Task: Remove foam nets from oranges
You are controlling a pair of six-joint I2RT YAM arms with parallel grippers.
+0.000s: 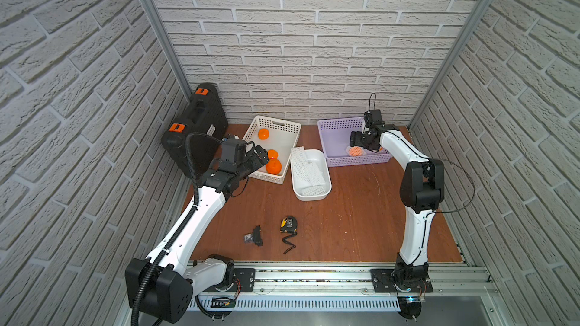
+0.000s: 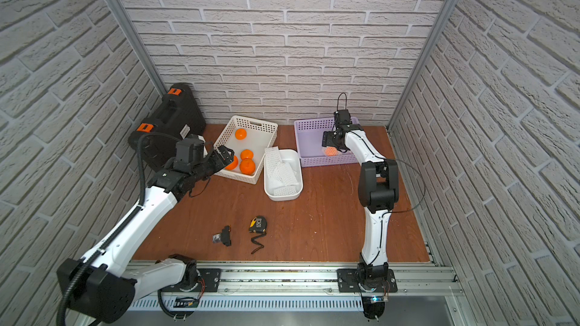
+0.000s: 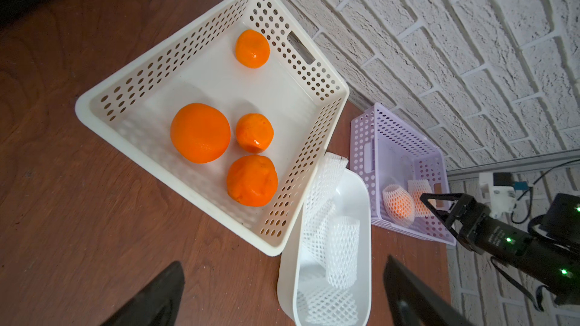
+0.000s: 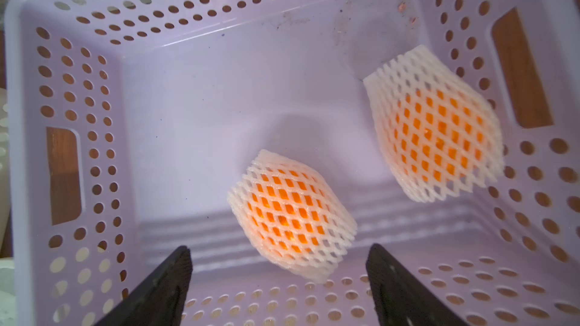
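Two oranges in white foam nets, one near the front and one at the right, lie in the lilac basket. My right gripper is over that basket, fingers apart, holding nothing. My left gripper stands open and empty above the white basket, which holds several bare oranges. A white bin between the baskets holds loose foam nets.
A black case stands at the left. A tape measure and a small black object lie on the front table; the front right is clear.
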